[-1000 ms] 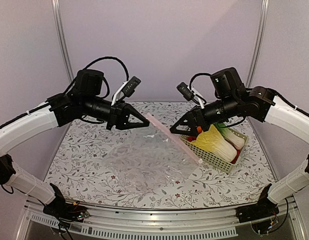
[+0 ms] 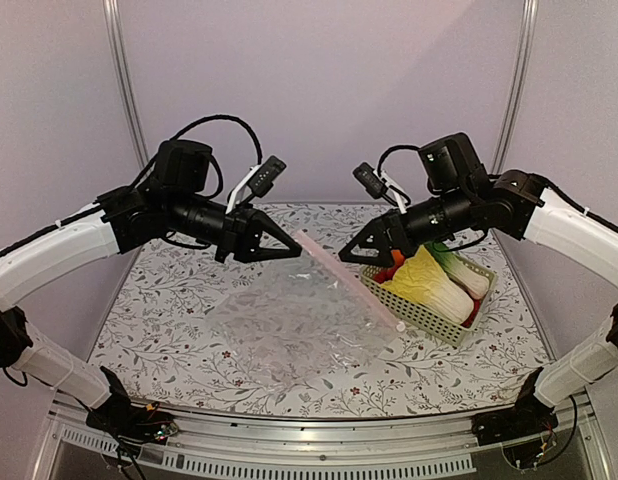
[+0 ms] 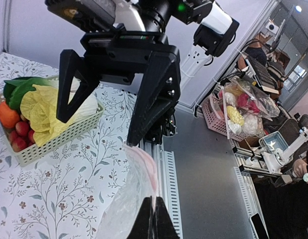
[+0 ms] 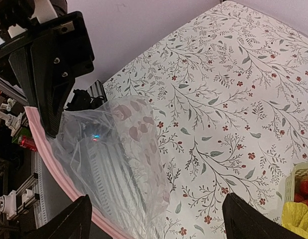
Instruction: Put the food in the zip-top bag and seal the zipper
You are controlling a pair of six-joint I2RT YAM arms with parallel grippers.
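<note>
The clear zip top bag (image 2: 299, 320) hangs over the table from its pink zipper strip (image 2: 344, 278), with no food visible inside. My left gripper (image 2: 297, 252) is shut on the strip's upper end; the left wrist view shows the thin film (image 3: 126, 204) running between its fingertips. On the right, my right gripper (image 2: 347, 254) stands open just beside the strip, nothing between its fingers. In the right wrist view the strip (image 4: 64, 174) slants down past one finger (image 4: 74, 221). The food, with yellow-leaved cabbage (image 2: 429, 285) and leek (image 2: 464, 272), lies in a basket.
The pale green basket (image 2: 434, 325) sits at the table's right, below my right arm; it also holds an orange item (image 3: 8, 115) and red round ones (image 3: 19, 144). The flower-patterned table (image 2: 169, 310) is clear on the left.
My left gripper has shifted very slightly rightward with the bag. My right gripper has barely moved and stays open beside the strip.
</note>
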